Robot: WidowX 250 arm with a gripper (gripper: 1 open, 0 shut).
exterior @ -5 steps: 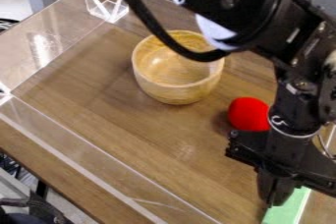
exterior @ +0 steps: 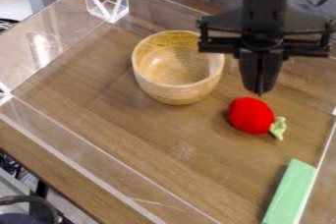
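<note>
A wooden bowl (exterior: 175, 81) rests on the wooden table (exterior: 118, 130), left of centre. To its right lies a red tomato-like object (exterior: 250, 115) with a small green stem. My gripper (exterior: 257, 83) hangs above and just behind the red object, shut, with nothing visible between its fingers. A light green block (exterior: 289, 195) lies at the lower right.
Clear plastic brackets (exterior: 108, 4) and rails edge the table on the left and back. The left and front middle of the table are bare.
My gripper has moved up and back, away from the green block, to above the red object. The bowl, red object and block look unmoved.
</note>
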